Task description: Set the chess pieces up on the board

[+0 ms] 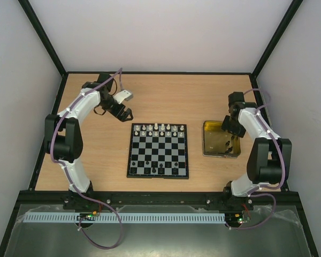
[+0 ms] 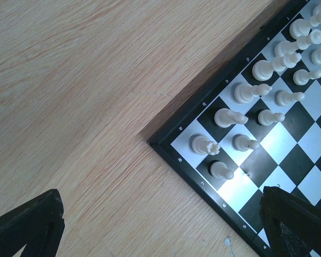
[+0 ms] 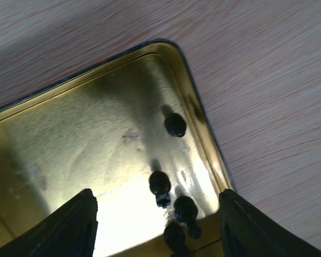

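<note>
The chessboard (image 1: 157,156) holds white pieces (image 2: 246,92) in two rows on its far side and several black pieces (image 1: 161,169) on the near side. The gold tray (image 1: 214,144) on the right holds black pieces (image 3: 175,125), some lying grouped toward one corner in the right wrist view. My right gripper is open over the tray, its fingers either side of the black pieces. My left gripper stands open beside the board's far left corner, over bare table, nothing between its fingers.
Bare wooden table lies behind the board and left of it. The tray sits a short way right of the board. Dark frame bars (image 1: 158,72) edge the workspace.
</note>
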